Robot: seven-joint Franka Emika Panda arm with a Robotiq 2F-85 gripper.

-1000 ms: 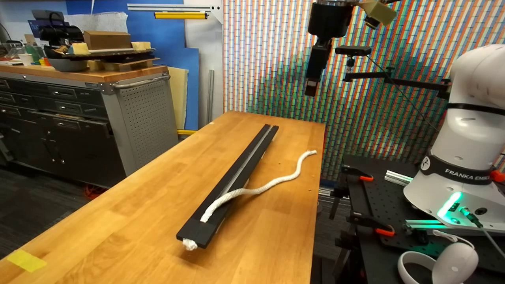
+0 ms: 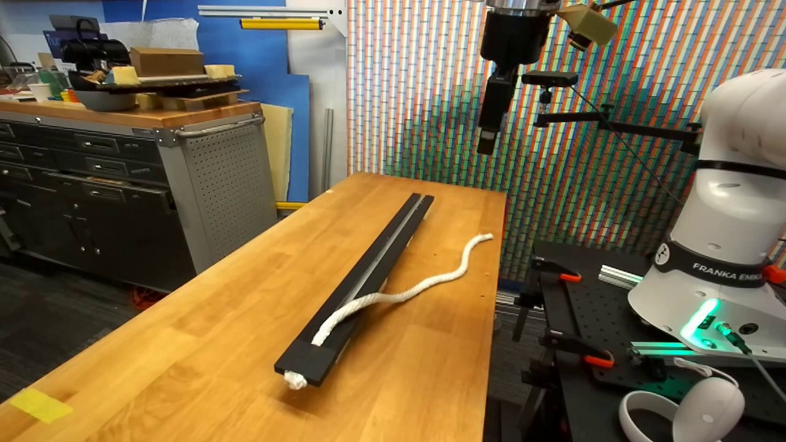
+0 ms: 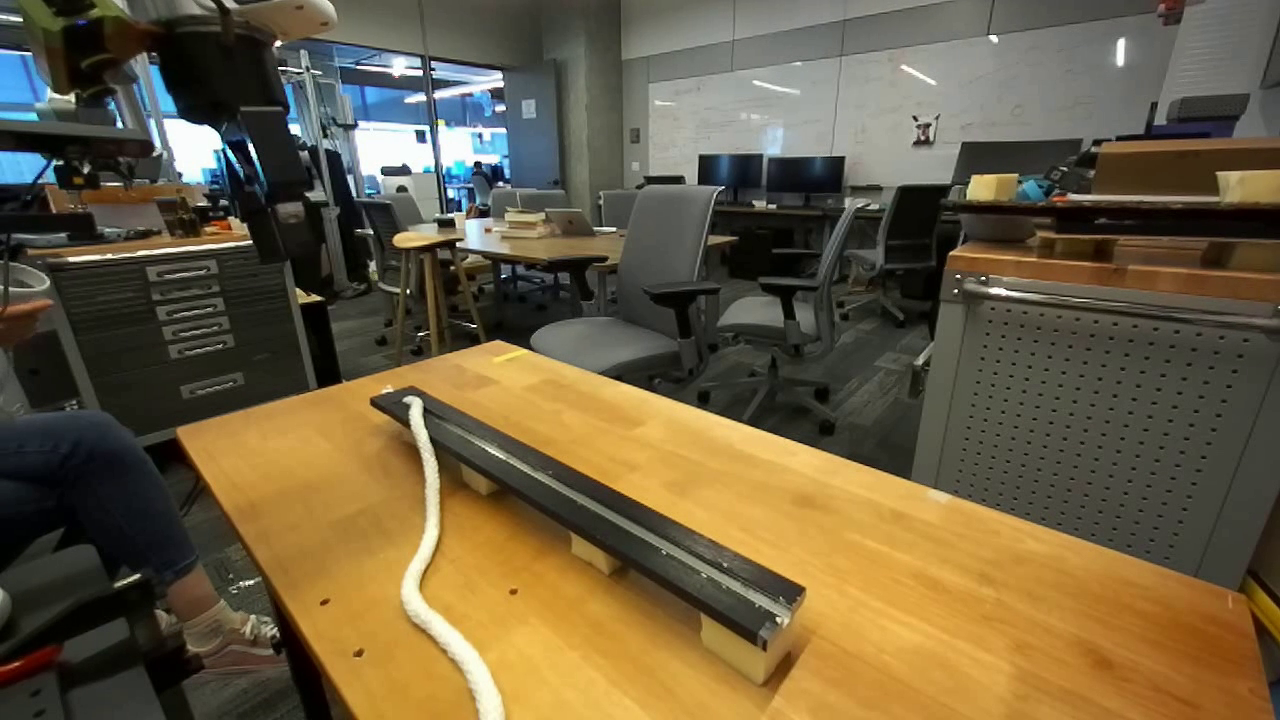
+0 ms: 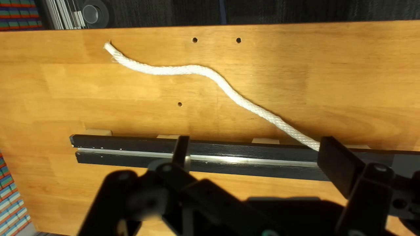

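A white rope (image 2: pixel 435 280) runs in a wavy line over the wooden table, its free end near the table's edge. Its other end passes under a black cover on one end of a long black rail (image 2: pixel 390 243), and a frayed tip sticks out there. Along the rail's top a pale groove shows, empty for most of its length. From above, the wrist view shows the rope (image 4: pixel 244 101) leaving the rail (image 4: pixel 130 153) and curving away. My gripper hangs well above the table, its fingers wide apart and nothing held between them.
Small pale blocks (image 3: pixel 744 648) lift the rail off the table (image 3: pixel 1020 600). Only one side of the rail has bare tabletop; the rope lies on the other. A grey cabinet (image 2: pixel 221 169) stands beyond the table, and a person's leg (image 3: pixel 90 516) shows in the second exterior view.
My gripper has shifted slightly down and to the right in exterior view 1. Rope and rail lie as before.
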